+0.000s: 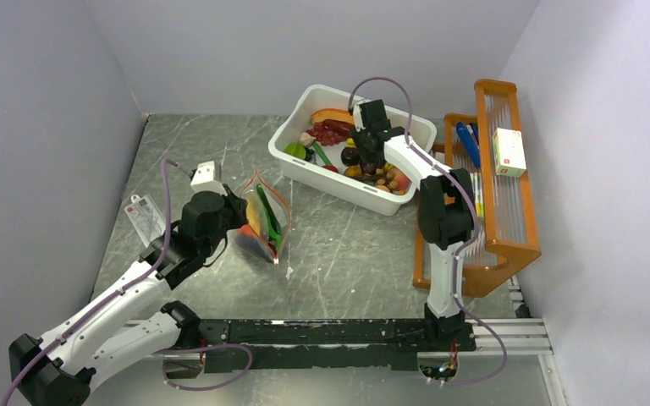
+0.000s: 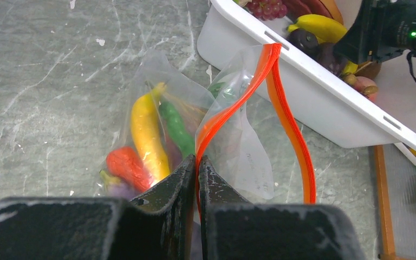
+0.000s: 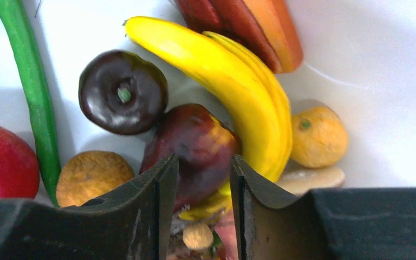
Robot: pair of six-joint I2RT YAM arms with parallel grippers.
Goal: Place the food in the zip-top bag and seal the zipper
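Note:
The zip top bag with orange zipper lies open on the counter, holding a yellow pepper, green pepper and red item. My left gripper is shut on the bag's edge. My right gripper is inside the white bin, part open, its fingers over a dark red fruit. Beside that fruit are bananas, a dark round fruit, a brown round fruit and a green bean.
A wooden rack with a box stands at the right. A white card lies at the left. Bare counter lies between bag and front edge.

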